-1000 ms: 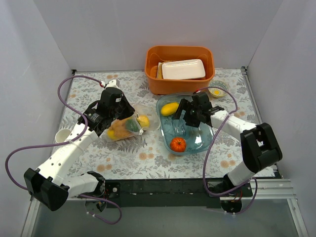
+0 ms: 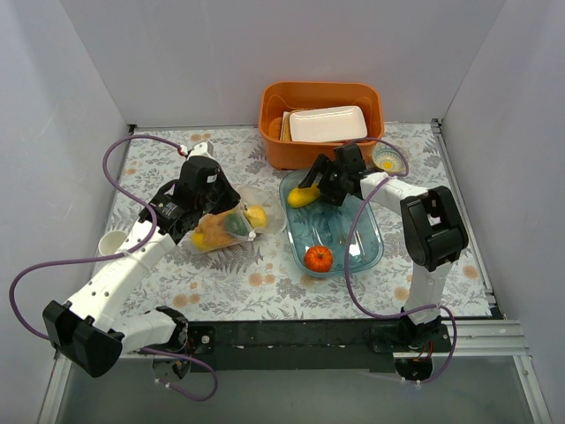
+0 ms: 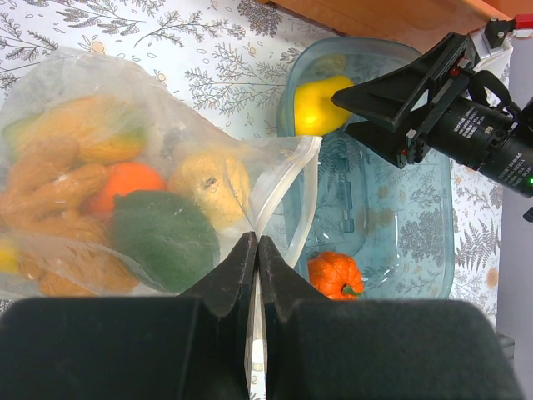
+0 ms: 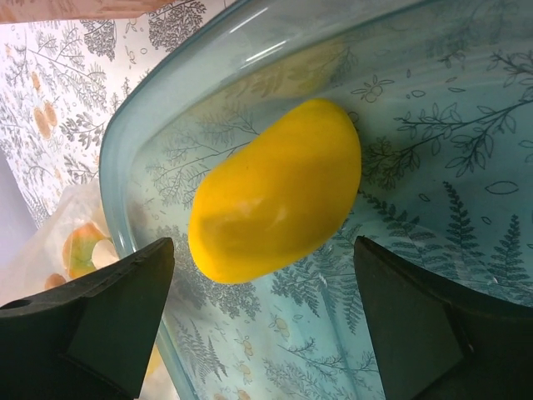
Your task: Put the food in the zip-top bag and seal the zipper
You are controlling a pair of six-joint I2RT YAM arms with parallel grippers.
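Observation:
A clear zip top bag [image 3: 275, 179] lies on the left with several play foods inside, among them a green piece [image 3: 162, 237] and a round yellow one [image 3: 210, 185]. My left gripper is shut on the edge of the bag's mouth, which gapes toward the tray. In the blue tray [image 2: 331, 234] rest a yellow food piece [image 4: 279, 192] at the back left and an orange pumpkin [image 2: 319, 259] near the front. Over the yellow piece hangs my right gripper, its fingers apart on either side and not touching it.
An orange bin [image 2: 320, 93] holding a white tray [image 2: 328, 124] stands right behind the blue tray. A small patterned bowl [image 2: 388, 159] sits at the back right, and a white cup [image 2: 112, 243] at the far left. Open tablecloth lies in front.
The right gripper has moved left and back, from beside the yellow piece to over it. Left arm, bag and pumpkin have stayed where they were.

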